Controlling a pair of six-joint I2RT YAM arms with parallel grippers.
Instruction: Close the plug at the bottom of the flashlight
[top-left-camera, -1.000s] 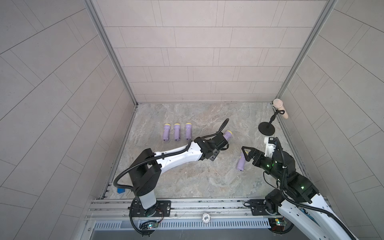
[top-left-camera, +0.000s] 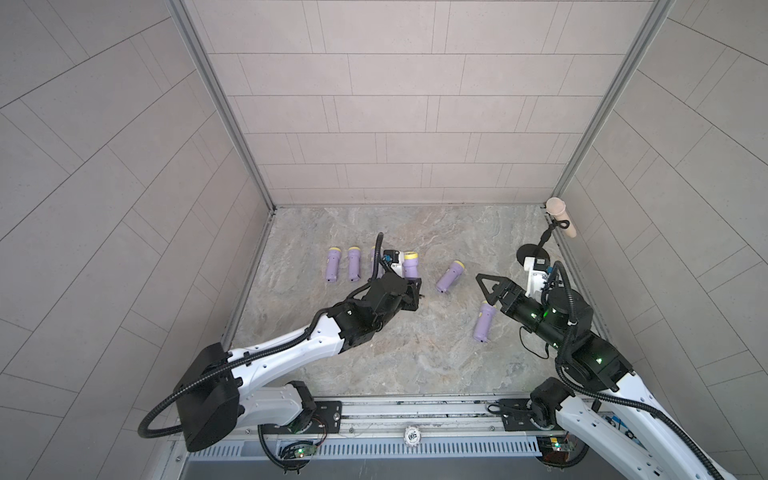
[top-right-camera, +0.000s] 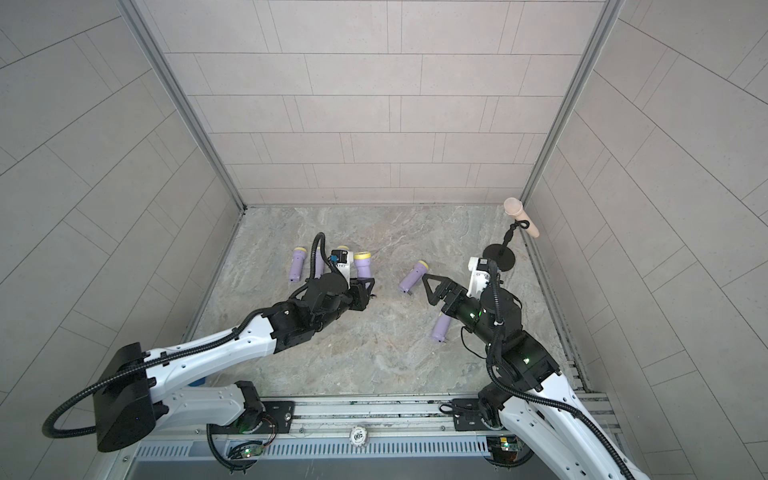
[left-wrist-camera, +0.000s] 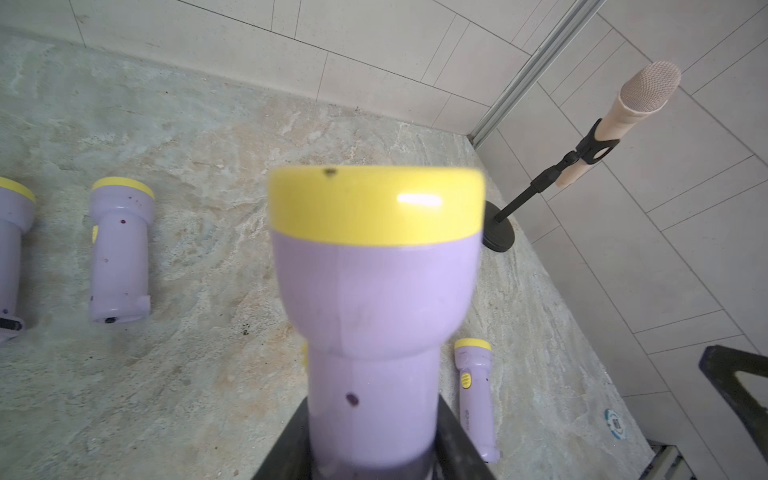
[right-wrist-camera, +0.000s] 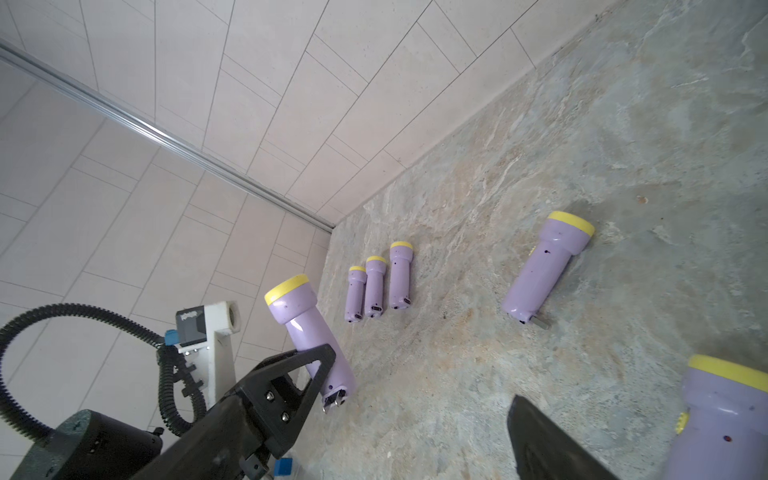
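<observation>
A purple flashlight (left-wrist-camera: 372, 296) with a yellow rim is lifted off the table, with my left gripper shut on its body. The right wrist view shows that flashlight leaning, head up, above the left finger (right-wrist-camera: 276, 412); a dark opening with a small plug hanging shows at its lower end (right-wrist-camera: 334, 396). How the plug sits there is too small to tell. My right gripper (top-left-camera: 489, 294) stands open with nothing between its blurred fingers, to the right of the held flashlight and apart from it.
Three flashlights lie side by side at the left, none being this flashlight (top-left-camera: 333, 264). Another flashlight (right-wrist-camera: 545, 270) lies slanted, a small flap out at its bottom. One more flashlight (top-left-camera: 483, 324) lies beneath the right gripper. A microphone stand (top-left-camera: 534, 254) occupies the back right corner. The front table is clear.
My left arm has moved left and lifted from near the slanted flashlight, bringing the held flashlight into view. The right gripper has shifted slightly up and left and now looks wider open.
</observation>
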